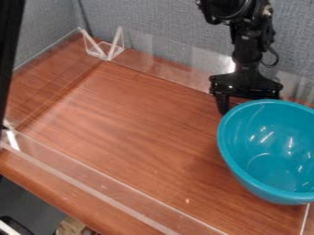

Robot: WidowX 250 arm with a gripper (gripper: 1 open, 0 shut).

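Observation:
My black gripper (238, 92) hangs low at the back right of the wooden table, close behind a large teal bowl (267, 165). Its fingertips sit near the table surface by the bowl's back rim; I cannot tell whether they touch it or how far apart they are. The bowl stands upright at the right, and no object shows inside it.
A clear acrylic bracket (103, 48) stands at the back left corner. A clear barrier runs along the back, and a clear strip along the front left. The middle and left of the table are clear.

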